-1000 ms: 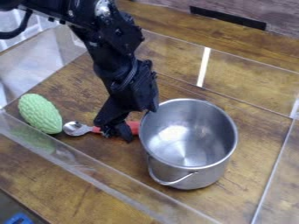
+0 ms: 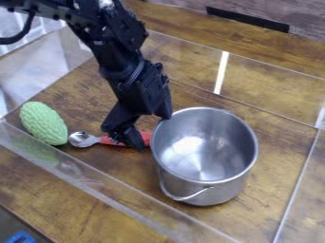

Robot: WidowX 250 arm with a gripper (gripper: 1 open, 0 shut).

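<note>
My black gripper (image 2: 129,135) reaches down over a spoon with a red handle (image 2: 109,140), its fingertips low around the handle, open. The spoon's metal head lies to the left, toward a green textured oval object (image 2: 44,123). A steel pot (image 2: 208,176) with a wire handle stands just right of the gripper, close beside it. Whether the fingers touch the handle is hard to tell.
A wooden surface (image 2: 254,85) is bordered by clear low walls at the front, left and right. Free room lies at the back right, behind the pot. A small blue item sits at the bottom left corner outside.
The gripper has shifted very slightly over the spoon; the spoon, green object and pot look unchanged.
</note>
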